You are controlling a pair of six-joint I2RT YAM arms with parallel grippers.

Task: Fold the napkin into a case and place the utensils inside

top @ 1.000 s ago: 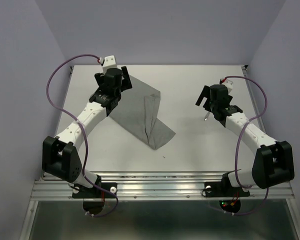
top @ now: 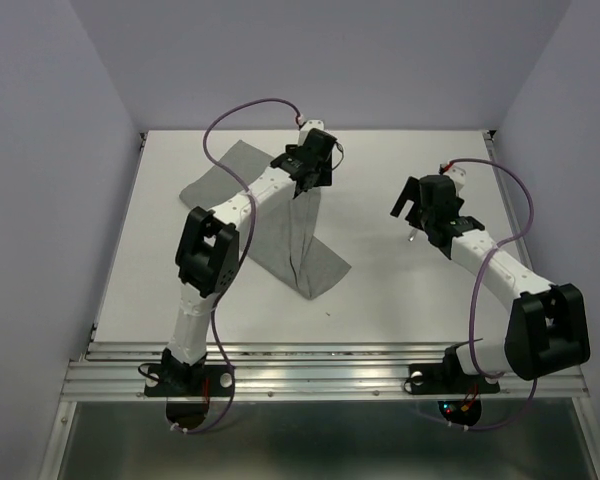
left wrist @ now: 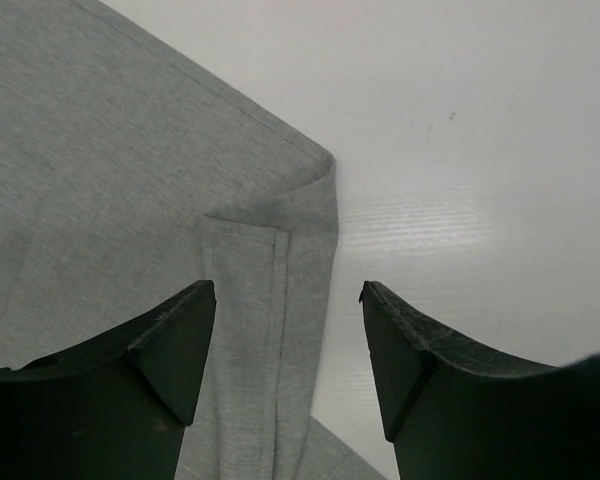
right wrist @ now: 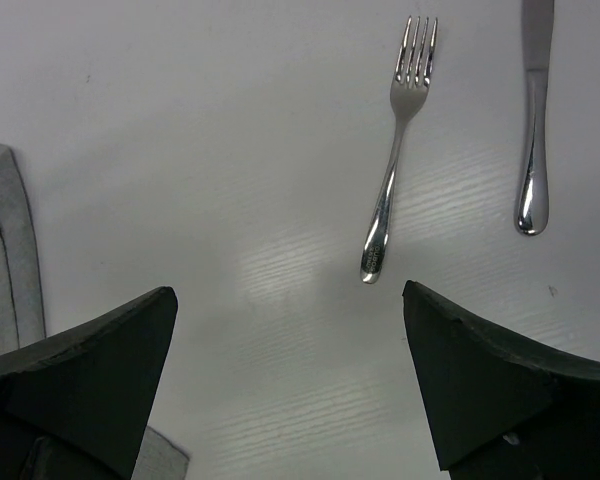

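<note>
The grey napkin [top: 270, 240] lies on the white table, a folded strip down its right side. In the left wrist view my left gripper is over that folded strip, fingers apart, nothing visibly between them. My right gripper hangs open over bare table to the napkin's right. In the right wrist view a fork [right wrist: 398, 130] and a knife [right wrist: 534, 120] lie side by side beyond its fingers; from above, the right arm mostly hides them.
The table [top: 380, 300] is clear at the front right and in the middle right of the napkin. Walls border the back and both sides.
My left gripper has moved right, from over the napkin's upper left part to over its folded strip. The right arm has barely moved; the napkin looks the same.
</note>
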